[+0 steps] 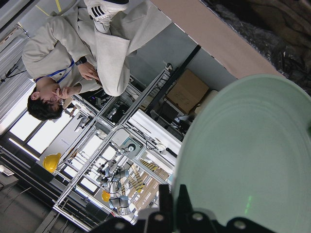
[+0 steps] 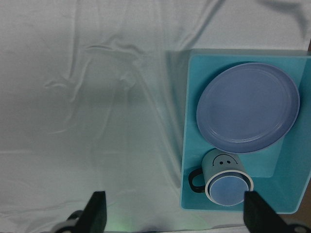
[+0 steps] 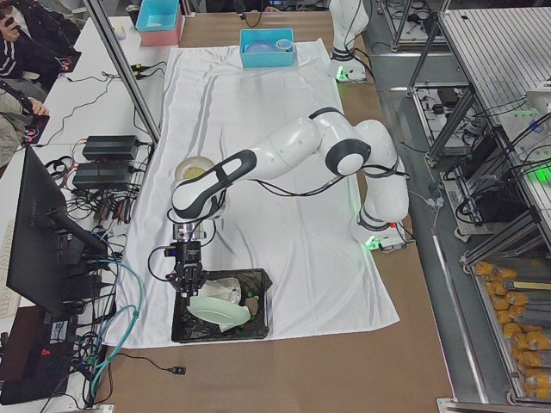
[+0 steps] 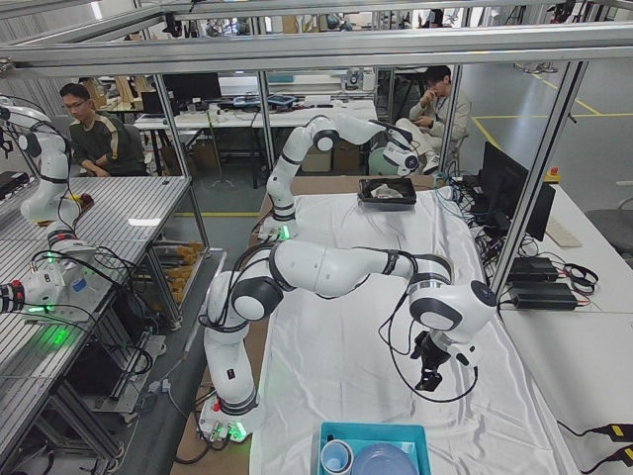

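Observation:
A pale green plate [image 3: 215, 310] is tilted over the black lined bin [image 3: 181, 331] at the near end of the table, with my left gripper [image 3: 189, 286] shut on its edge; the plate fills the right of the left wrist view. A crumpled pale item and other things lie in the bin. A bowl [image 3: 186, 172] is partly behind the left arm. My right gripper is open, with nothing between its fingers, over the cloth beside a blue bin [image 2: 192, 126] holding a blue plate [image 2: 247, 107] and a smiley mug [image 2: 218, 165].
The white cloth [image 3: 258, 103] is clear through much of the table. Monitors and cabling [image 3: 43, 241] line one side. A seated person [image 1: 63, 63] is beyond the table's near end.

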